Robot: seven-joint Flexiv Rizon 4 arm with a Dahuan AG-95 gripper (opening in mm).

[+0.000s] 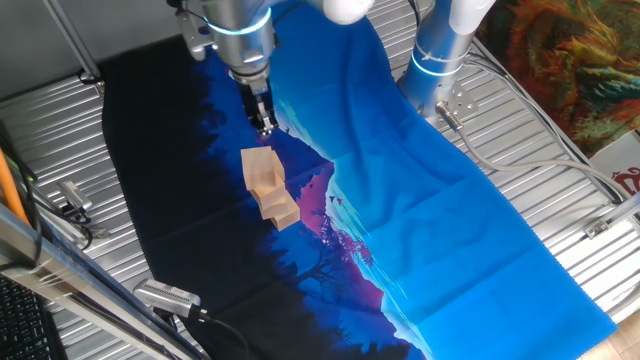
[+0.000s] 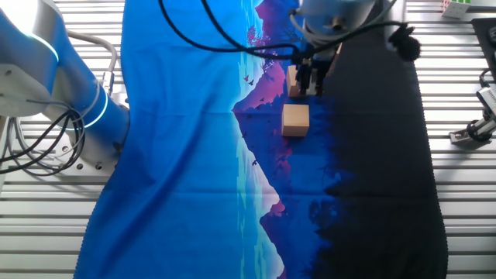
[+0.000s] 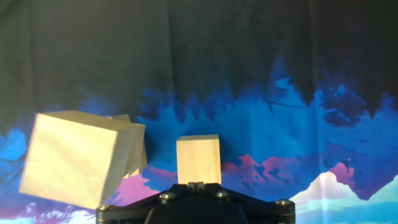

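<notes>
Several plain wooden blocks stand close together on the printed cloth. In exterior view 1 they form a cluster, with one block (image 1: 262,166) at its far end and another block (image 1: 284,212) at its near end. Exterior view 2 shows one cube (image 2: 295,120) apart from a block (image 2: 292,82) partly hidden behind my gripper (image 2: 310,80). From the wrist, a large block (image 3: 68,158) fills the left and overlaps others; a smaller cube (image 3: 199,160) lies just beyond my fingertips. My gripper (image 1: 265,130) hangs above the cloth by the cluster, its fingertips together, nothing visible between them.
The blue and black cloth (image 1: 430,220) is wrinkled but otherwise clear around the blocks. A robot base (image 1: 430,85) rises at its right edge. A small grey device (image 1: 168,297) with a cable sits at the near left edge.
</notes>
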